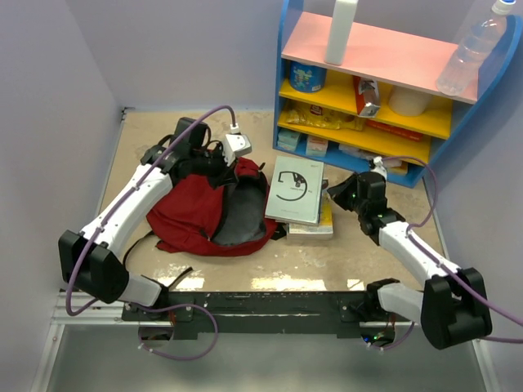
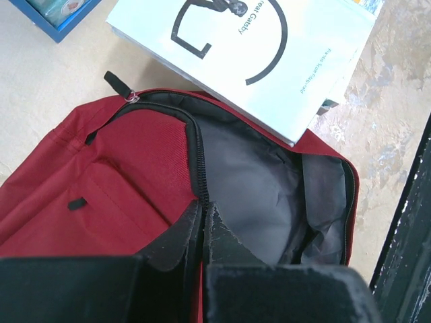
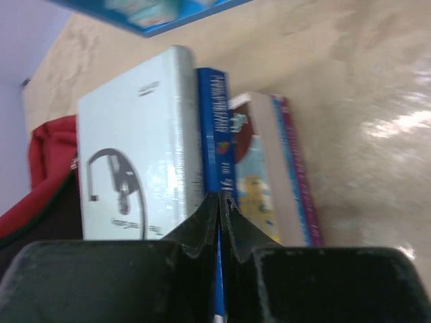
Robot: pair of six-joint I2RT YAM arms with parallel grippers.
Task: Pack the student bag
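Observation:
The white Great Gatsby book (image 1: pixel 296 186) lies tilted on a pile of books, its left edge against the red bag (image 1: pixel 184 216). My right gripper is shut with nothing between its fingers. The spine of the white book (image 3: pixel 190 134) is just left of the fingertips, outside them. Behind the tips, in the right wrist view, stand a blue-spined book (image 3: pixel 219 128) and a paler book (image 3: pixel 269 161). My left gripper is shut on the zipped edge of the bag's flap, and the grey inside of the bag (image 2: pixel 249 182) shows open beside it.
A blue shelf unit with yellow boards (image 1: pixel 335 82) stands at the back right, holding several goods. A clear bottle (image 1: pixel 474 49) is on its pink top. Bare floor (image 1: pixel 359 253) lies right of the books. A black rail (image 1: pixel 261 310) runs along the front.

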